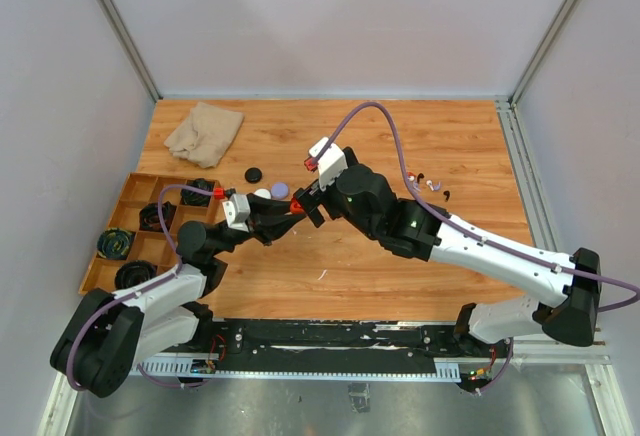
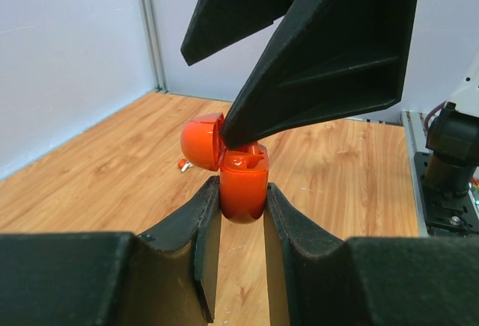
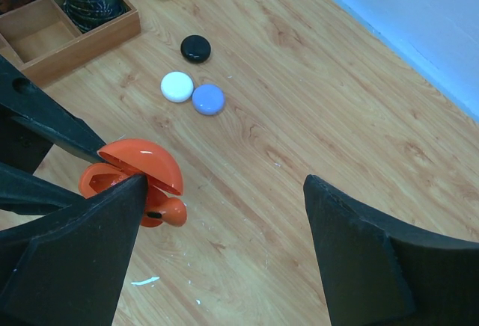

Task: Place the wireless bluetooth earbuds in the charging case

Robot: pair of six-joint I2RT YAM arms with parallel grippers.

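The orange charging case (image 2: 243, 188) is held upright in my left gripper, its lid hinged open. An orange earbud (image 3: 171, 212) shows in the case's opening in the right wrist view. My right gripper is open around the case from above, one black finger (image 3: 75, 266) against it and hiding part of it, the other (image 3: 359, 259) well apart. In the top view both grippers meet over the middle of the table, so the case (image 1: 298, 207) is mostly hidden there.
A wooden compartment tray (image 1: 140, 196) with dark coils is at the left. A folded cloth (image 1: 205, 131), a black disc (image 1: 253, 175), white and blue discs (image 3: 208, 99) lie behind. Small pieces lie at the right back. The front middle of the table is clear.
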